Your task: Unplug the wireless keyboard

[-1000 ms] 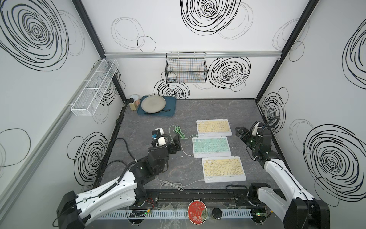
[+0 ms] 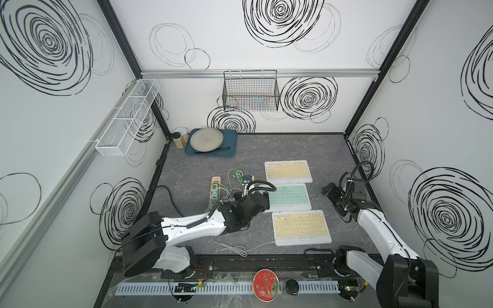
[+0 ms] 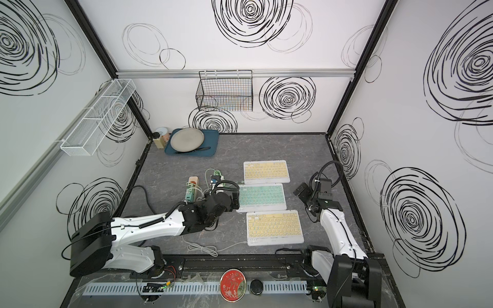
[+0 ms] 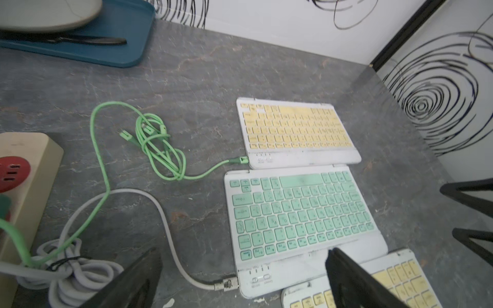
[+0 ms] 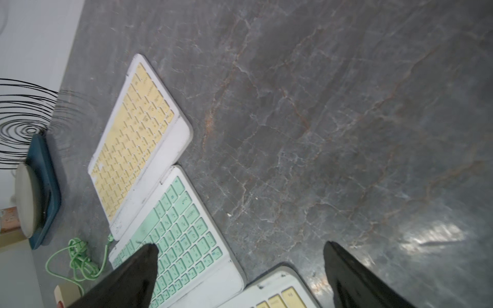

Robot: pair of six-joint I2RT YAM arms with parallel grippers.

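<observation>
Three keyboards lie in a column: a far yellow one (image 4: 292, 128), a green one (image 4: 308, 215) and a near yellow one (image 2: 302, 228). A green cable (image 4: 205, 172) meets the far keyboard's left side. At the green keyboard's lower left side sits the connector (image 4: 228, 284) of a grey cable (image 4: 164, 220). Another grey cable (image 2: 233, 249) runs to the near keyboard. My left gripper is open above the green keyboard's left edge, fingers apart and empty. Off to the keyboards' right, my open right gripper holds nothing.
A power strip (image 4: 30, 169) stands left of the keyboards, with coiled cables beside it. A blue tray (image 4: 136, 48) with a plate (image 2: 206, 139) and a knife is at the back left. Bare table (image 5: 333, 128) lies right of the keyboards.
My left gripper has moved right, from near the power strip to the green keyboard's left edge. The right arm has shifted slightly and now sits a little farther right.
</observation>
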